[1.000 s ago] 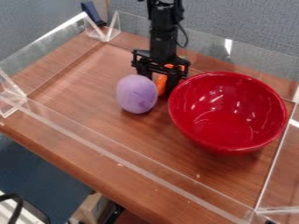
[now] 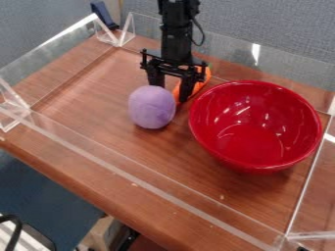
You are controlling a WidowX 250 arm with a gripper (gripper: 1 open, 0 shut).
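Observation:
My black gripper (image 2: 175,73) hangs at the upper middle of the camera view, just behind a purple ball-like object (image 2: 151,107) and partly over an orange object (image 2: 194,88), which is mostly hidden by it. Whether the fingers are open or shut on the orange object I cannot tell. A large red bowl (image 2: 256,125) sits to the right, close to the orange object.
A wooden table (image 2: 105,167) is bordered by clear plastic walls. The left side of the tabletop is clear. A grey wall stands behind.
My gripper has risen slightly and shifted a little left. The purple object, orange object and bowl look much the same.

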